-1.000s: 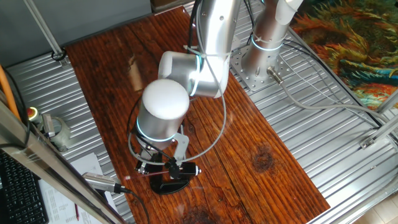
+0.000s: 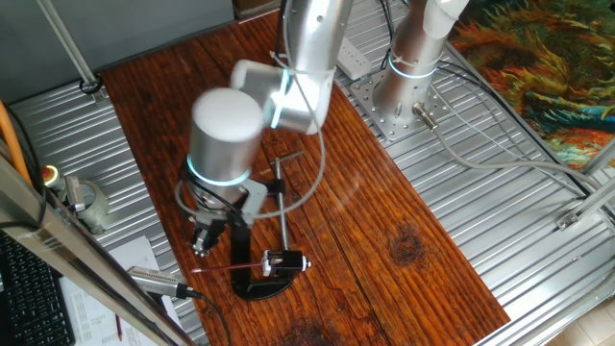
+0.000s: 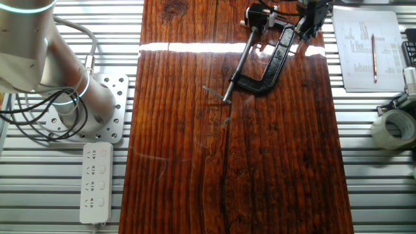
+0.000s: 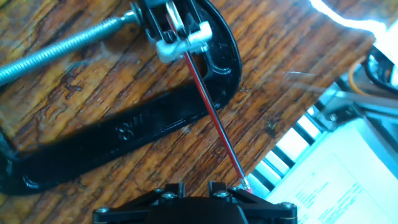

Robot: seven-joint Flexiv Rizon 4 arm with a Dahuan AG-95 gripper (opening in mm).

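Note:
A black C-clamp [image 4: 124, 129] lies on the wooden board, its long threaded screw [image 4: 68, 50] toward the left in the wrist view. At the clamp's end is a black block with a pale metal fitting [image 4: 185, 45]. From it a thin dark-red rod [image 4: 214, 117] reaches past the clamp toward the board's edge. My gripper is at the bottom of the wrist view, a narrow empty gap between its fingers. The rod's tip appears close beside the right finger, not between the two. In exterior view 1, the gripper [image 2: 202, 246] hangs left of the clamp.
The wooden board [image 3: 182, 162] has wide bare room away from the clamp. Beyond its edge lie paper sheets [image 3: 367, 49] with a pencil, and a tape roll [image 3: 394, 129]. A power strip [image 3: 96, 182] sits near the arm base.
In exterior view 1, the arm and gripper have swung left and upward, uncovering more of the clamp and the red rod. The clamp seems to stay in place.

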